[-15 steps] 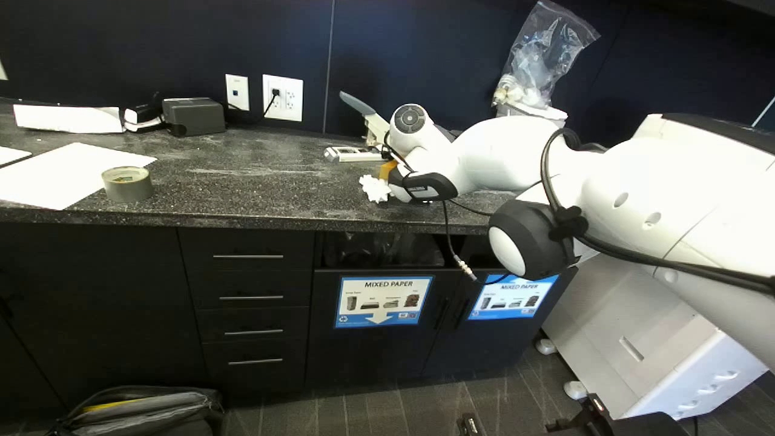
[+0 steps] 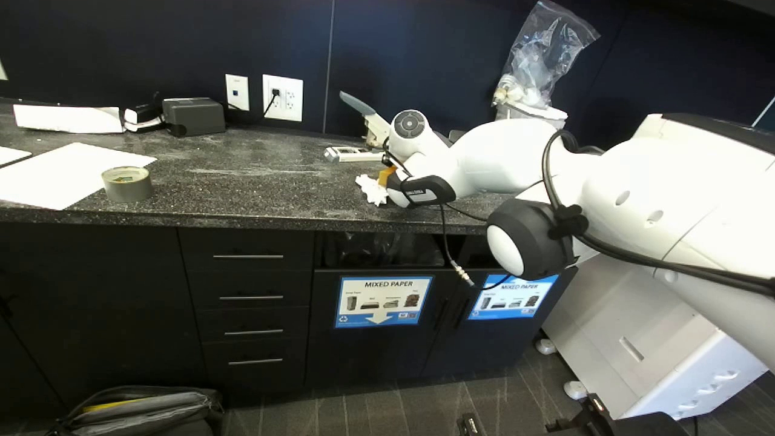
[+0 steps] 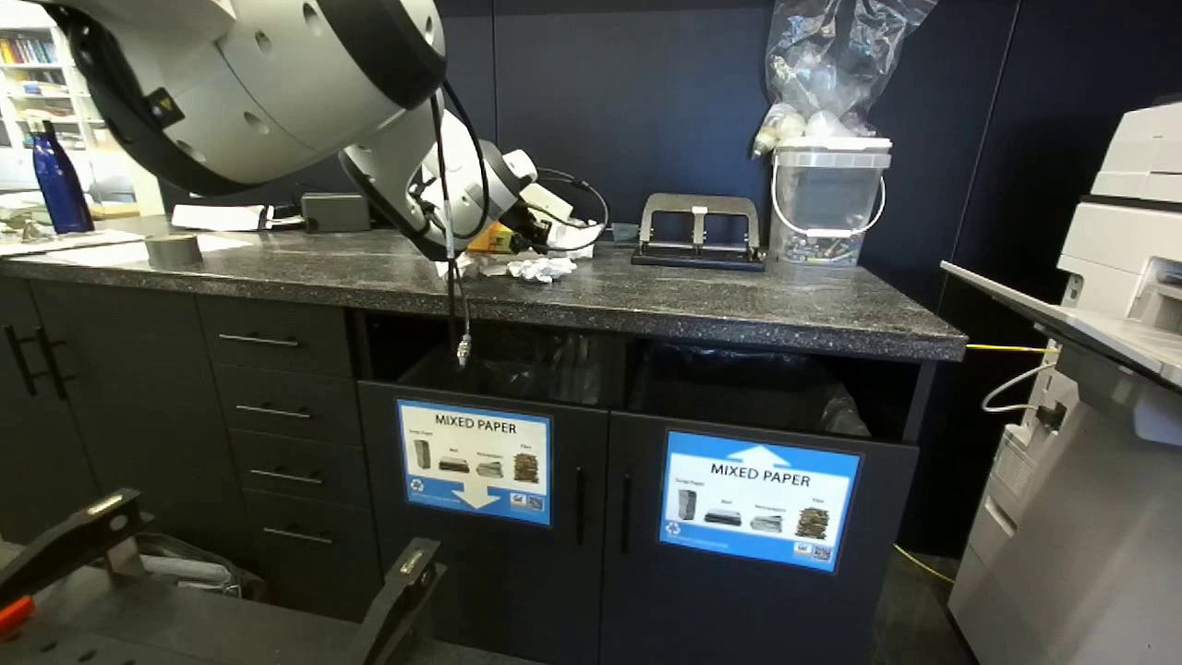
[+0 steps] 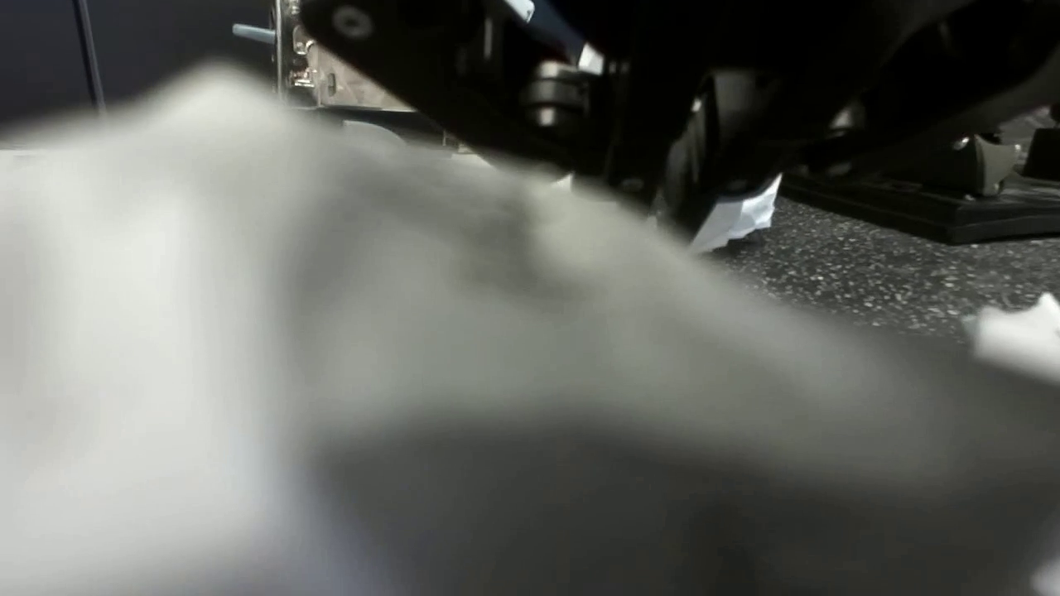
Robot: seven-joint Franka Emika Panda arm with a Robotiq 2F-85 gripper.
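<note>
My gripper reaches down low over the counter, its dark fingers close together at the top of the wrist view. It is shut on crumpled white paper [image 4: 740,213], part of which shows beside the fingertips. A large, blurred pale mass [image 4: 179,328] right before the lens hides much of the hold. In exterior view 1 a crumpled white piece [image 2: 372,189] shows beside the hand; the fingers are hidden there. From exterior view 2, white crumpled paper [image 3: 540,270] appears at counter level below the hand, with an orange part [image 3: 495,238] on the hand.
To the right of the hand stands a hole punch [image 3: 698,233], with a clear bucket [image 3: 826,199] to its right. A tape roll [image 2: 127,184] and white sheets [image 2: 65,174] occupy the left of the counter [image 2: 240,171]. Open bin slots [image 3: 731,388] lie under the counter's front edge.
The hand has shifted very slightly to the left and down, and the white piece beside it has moved a little left. The hanging cable has swung slightly left.
</note>
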